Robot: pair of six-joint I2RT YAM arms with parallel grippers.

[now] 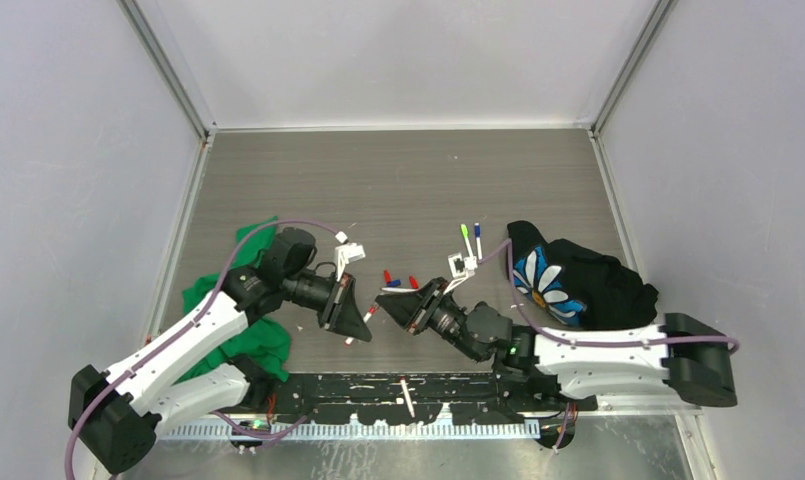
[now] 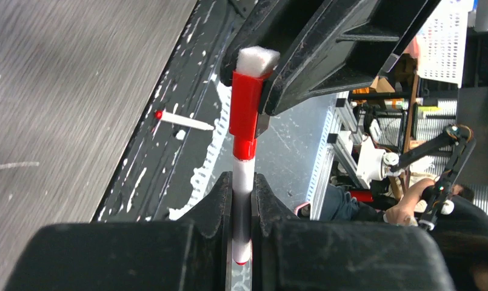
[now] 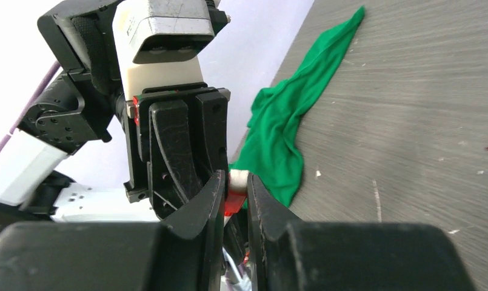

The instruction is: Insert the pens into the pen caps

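In the left wrist view my left gripper is shut on a white pen point(image 2: 243, 185) standing upright, with a red cap point(image 2: 246, 103) on its top end. My right gripper is shut on the red cap, its fingertips touching it in both wrist views. In the top view the two grippers meet near the middle, the pen point(image 1: 363, 325) between them. Behind them lie red caps point(image 1: 413, 282), a blue cap point(image 1: 394, 283) and a white pen, partly hidden. How deeply the held pen sits in its cap I cannot tell exactly.
Green and blue-ended pens point(image 1: 466, 236) lie at the right of centre, beside a black cloth point(image 1: 618, 290). A green cloth point(image 1: 263, 345) lies at left. A white pen point(image 1: 407, 398) lies on the front rail. The back of the floor is clear.
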